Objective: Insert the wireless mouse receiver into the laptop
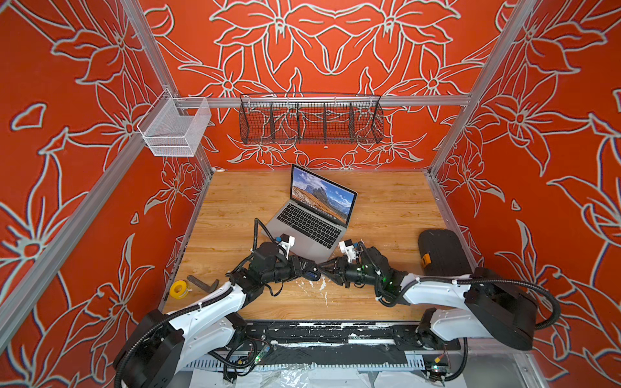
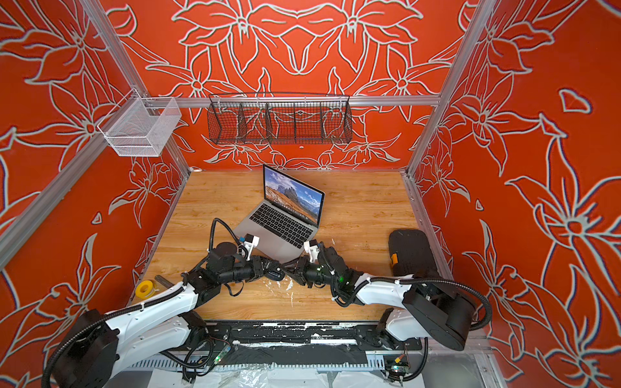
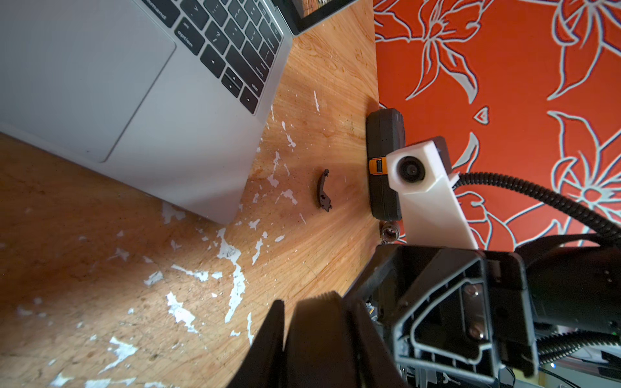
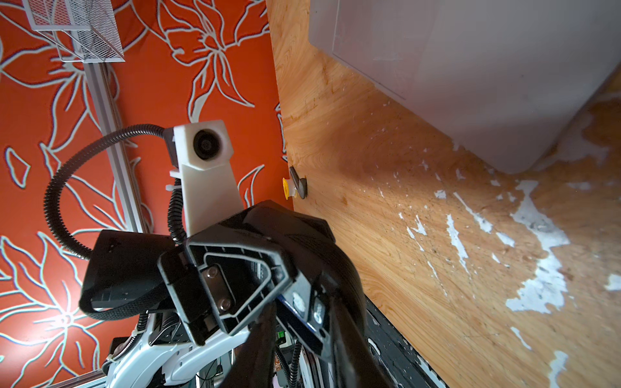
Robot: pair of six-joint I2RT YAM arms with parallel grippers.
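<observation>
A black mouse [image 1: 311, 274] is held above the worn table by my left gripper [image 1: 302, 267], which is shut on it. In the right wrist view the mouse [image 4: 346, 274] shows a bluish strip with pale patches on its side facing the camera. Close to it from the right comes my right gripper [image 1: 325, 266], part open, its fingertips by the mouse; I cannot tell whether they touch. No receiver can be made out. The open silver laptop [image 1: 309, 232] sits behind both grippers, its front corner [image 3: 223, 210] near them.
A small dark piece [image 3: 324, 190] lies on the wood right of the laptop. A black case [image 1: 443, 252] stands at the right edge. Yellow tape [image 1: 179, 289] and a dark tool [image 1: 203, 283] are at the left. The back of the table is free.
</observation>
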